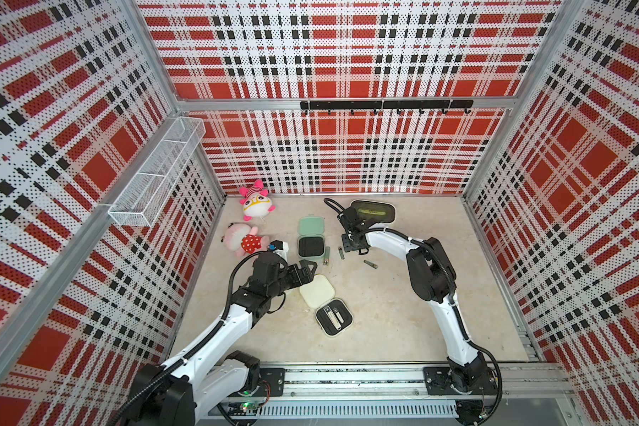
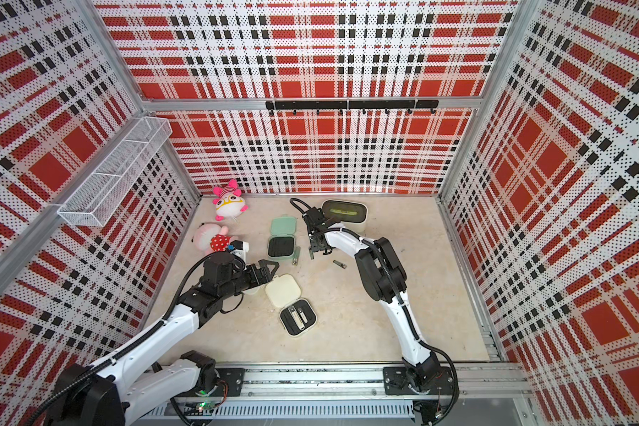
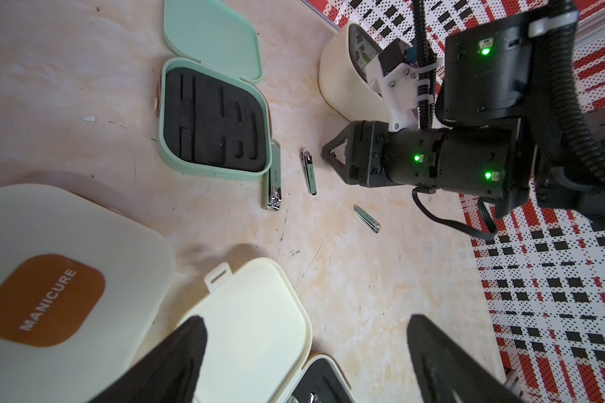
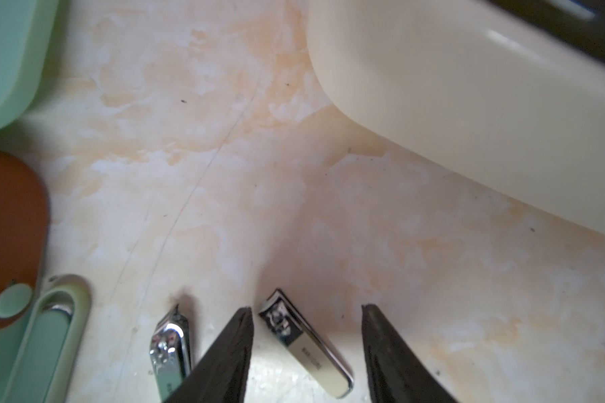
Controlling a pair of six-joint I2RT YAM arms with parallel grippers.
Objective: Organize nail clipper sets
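Note:
The mint case point(image 3: 215, 117) lies open with empty black slots; three green-and-silver clippers lie beside it: a long one point(image 3: 272, 174), a middle one point(image 3: 308, 171) and a small one point(image 3: 367, 218). The cream case point(image 2: 282, 289) lies open, clippers in its black insert point(image 2: 297, 316). My left gripper point(image 1: 310, 269) hangs over the cream lid with open fingers, nothing between them. My right gripper is low over a clipper point(image 4: 316, 356), its fingertips open on either side.
Two plush toys point(image 1: 257, 202) point(image 1: 242, 240) sit at the left. A cream bin point(image 3: 339, 74) stands behind my right gripper. The front right of the table is clear.

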